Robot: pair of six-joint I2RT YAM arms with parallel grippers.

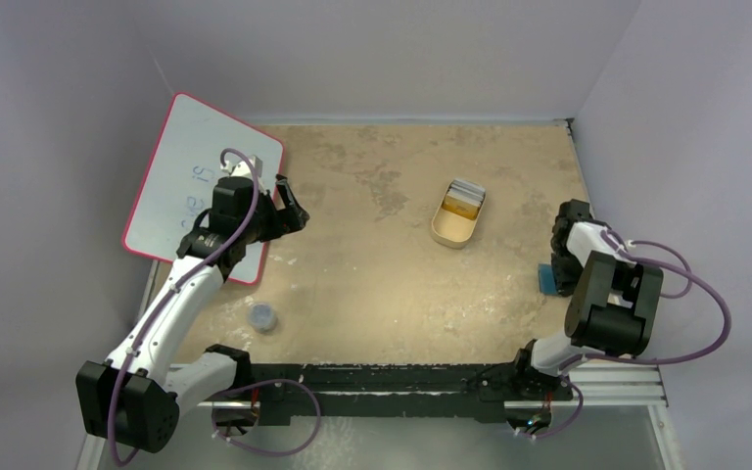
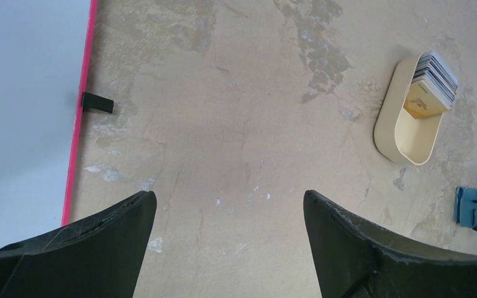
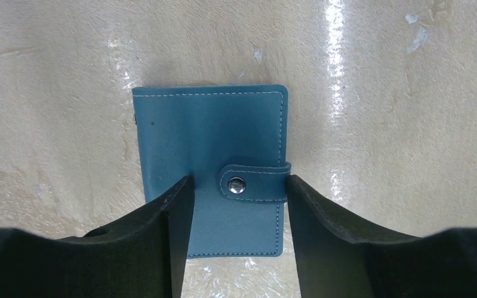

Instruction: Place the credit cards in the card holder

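A teal card holder with a snap strap lies flat on the table at the right, beneath my right gripper. That gripper's fingers are part open over it, one on its face and the other at the strap's edge. A cream tray at centre-right holds a stack of cards at one end. My left gripper stands open and empty over the table near the whiteboard.
A pink-edged whiteboard lies at the left. A small grey round object sits at the front left. The middle of the table is clear.
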